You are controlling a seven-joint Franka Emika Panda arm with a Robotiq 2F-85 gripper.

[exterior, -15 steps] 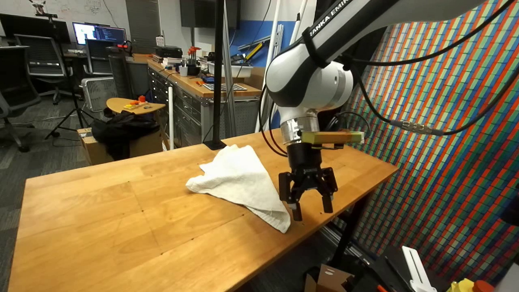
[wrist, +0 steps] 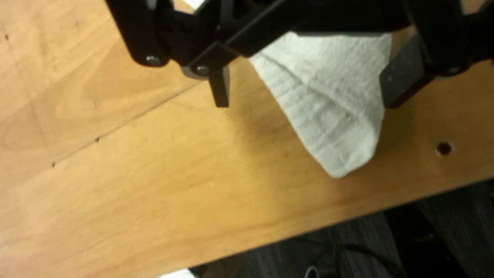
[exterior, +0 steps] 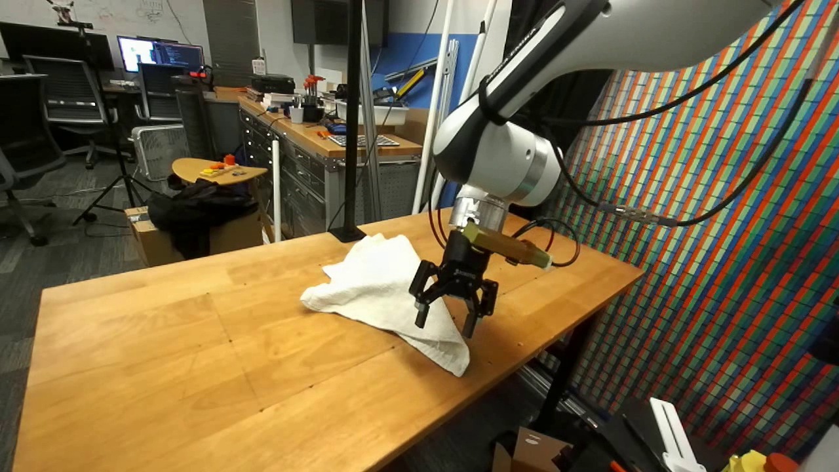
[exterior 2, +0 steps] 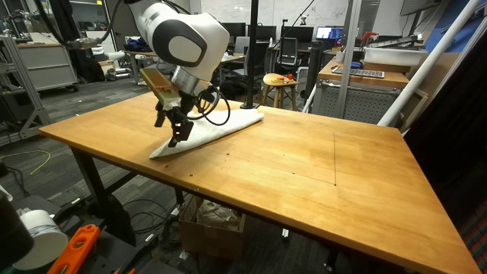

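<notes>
A white cloth [exterior: 377,283] lies folded and slightly rumpled on the wooden table [exterior: 173,338], one narrow corner pointing at the near edge. Above that narrow part hangs my gripper [exterior: 445,322], open and tilted, its fingers apart with nothing held. From the wrist, the cloth [wrist: 331,109] shows between and beyond the two fingertips, its tip [wrist: 340,166] short of the table edge. In the second exterior view the gripper [exterior 2: 165,134] is over the cloth's [exterior 2: 214,128] near end; whether a finger touches the cloth I cannot tell.
A black upright pole [exterior: 354,118] stands at the table's far edge, just behind the cloth. Loose cable loops [exterior 2: 214,107] hang round the wrist. Most of the tabletop beside the cloth [exterior 2: 292,155] is bare.
My gripper has moved from beside the cloth's corner to over it, leftward in exterior view 1, and has turned and tilted. It stays open. The cloth has not moved.
</notes>
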